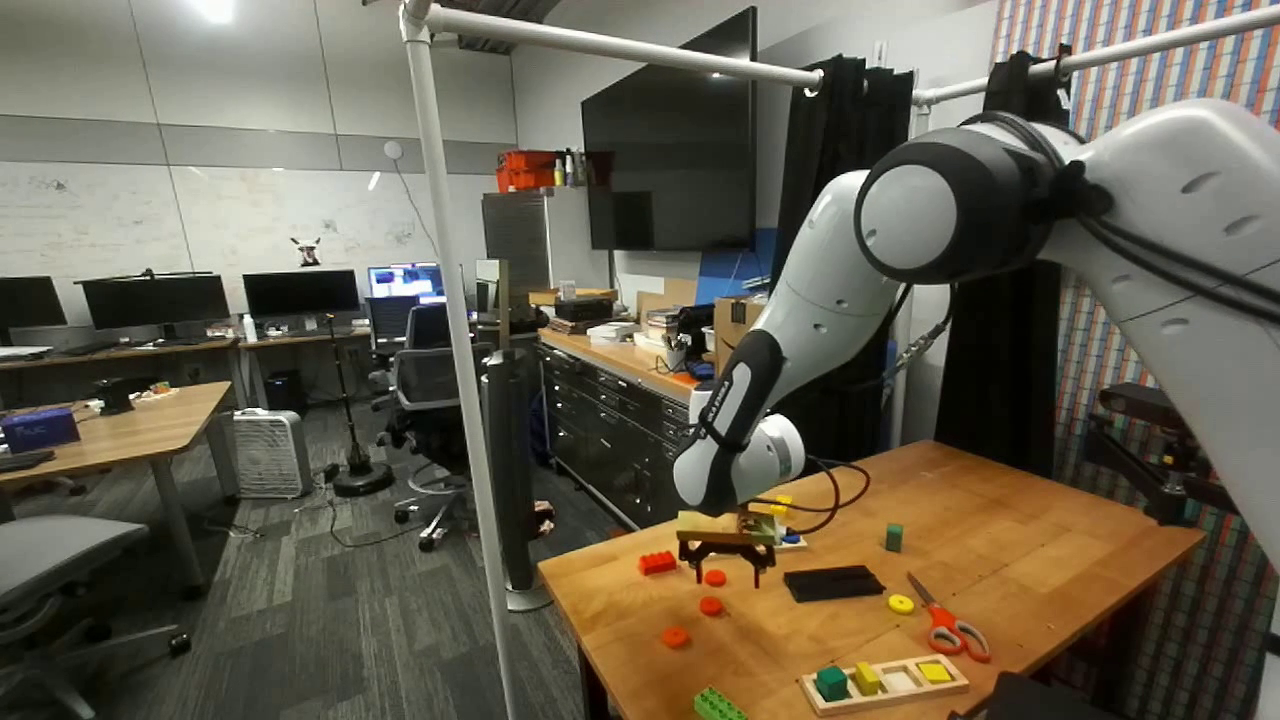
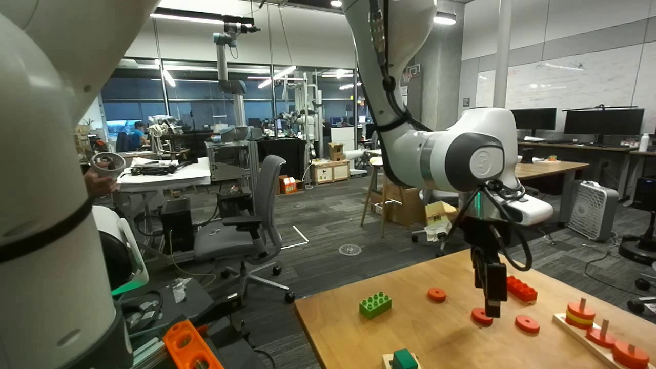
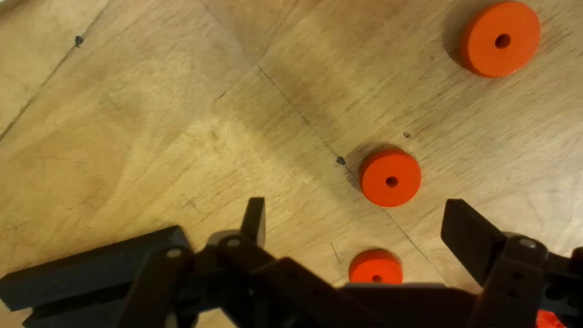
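My gripper stands open above the wooden table, nothing between its fingers. In the wrist view a red-orange ring point(image 3: 391, 178) with a centre hole lies below, between the two fingertips in the picture. A second ring point(image 3: 500, 39) is at the upper right, and a third ring point(image 3: 375, 268) is partly covered by the gripper's body. Exterior view 1 has the gripper point(image 1: 727, 578) hanging over the rings' area. Behind it in that view, the peg board is mostly hidden; exterior view 2 shows this peg board point(image 2: 587, 337) with rings on its pegs.
A black flat block point(image 1: 834, 583), a red brick point(image 1: 657, 563), a green brick point(image 2: 375, 305), a yellow ring point(image 1: 901, 604) and red-handled scissors point(image 1: 956, 631) lie around. A shape tray point(image 1: 882, 685) sits at the front; a green block point(image 1: 894, 536) stands farther back. The table's back right part is clear in exterior view 1.
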